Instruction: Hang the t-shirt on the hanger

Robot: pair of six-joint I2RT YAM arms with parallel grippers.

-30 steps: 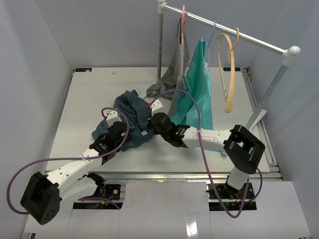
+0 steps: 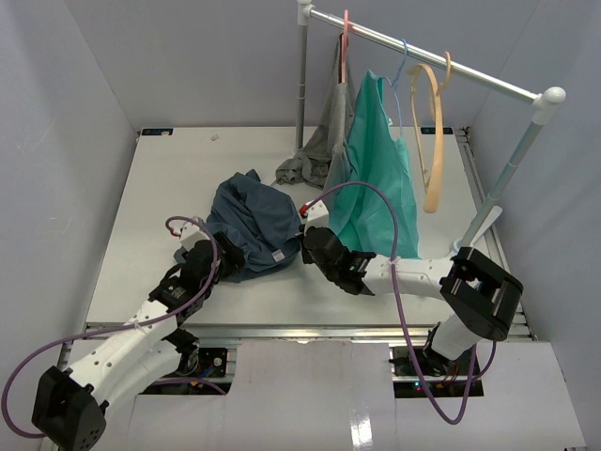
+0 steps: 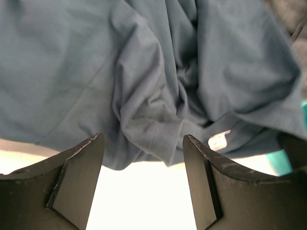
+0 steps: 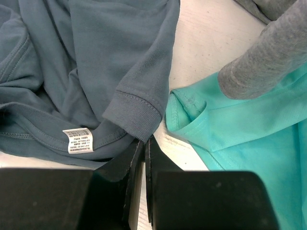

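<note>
The dark slate-blue t-shirt [image 2: 254, 216] lies bunched on the white table, a label on its lower hem in the right wrist view. My left gripper hovers over its near-left part, fingers apart with a fold below between them. My right gripper is shut on the shirt's edge at its right side, where a hemmed fold [image 4: 132, 110] rises from the fingertips. A wooden hanger [image 2: 432, 178] hangs empty on the rail.
A rack rail [image 2: 479, 80] spans the right half, carrying a grey garment [image 2: 329, 132], a teal garment [image 2: 376, 188] and a blue hanger [image 2: 402, 61]. The table's left side [image 2: 141, 216] is clear.
Over the last second my right gripper moved rightward along with the shirt's edge. My left arm drew back.
</note>
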